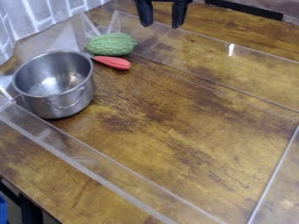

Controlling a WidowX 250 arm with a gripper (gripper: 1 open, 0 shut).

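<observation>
At the top centre of the camera view, my black gripper (pixel 162 16) hangs with two fingers apart, open, and nothing visible between them; its upper part is cut off by the frame. Below and left of it lie a green bumpy vegetable (pixel 111 44), like a bitter melon, and a small red vegetable (pixel 112 62). A steel pot (pixel 73 105) stands on the left.
The wooden table (pixel 176 131) is clear in the middle and right. Transparent barriers or strips run along its left, back and right sides. A dark edge borders the back right.
</observation>
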